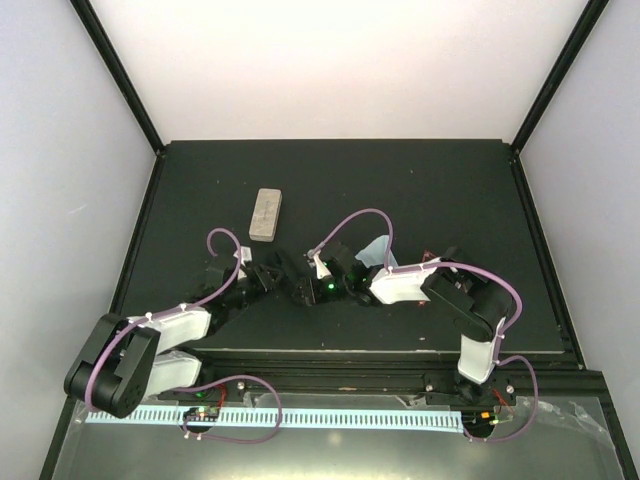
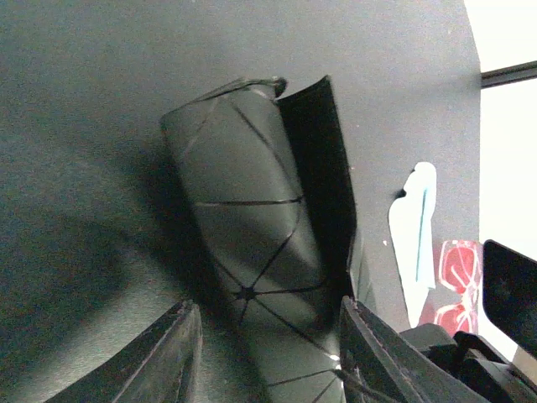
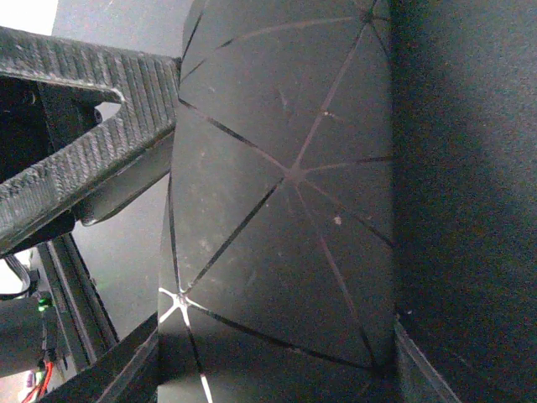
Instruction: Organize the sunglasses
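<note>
A black glasses case [image 2: 243, 185] with thin crossing lines lies on the dark table, its flap [image 2: 323, 159] standing partly raised. In the top view it is a dark shape [image 1: 290, 268] between the two grippers. My left gripper is open at the case, the near end of which reaches between its fingers. The right gripper has a finger on each side of the case [image 3: 285, 218]; whether it grips is unclear. A left-gripper finger [image 3: 109, 151] shows close beside the case. Red glasses [image 2: 460, 285] lie farther off, mostly hidden in the top view.
A pale cloth [image 2: 415, 235] lies near the red glasses, partly behind the right arm in the top view. A beige box [image 1: 265, 215] rests behind the left gripper. The table's back and right areas are otherwise clear.
</note>
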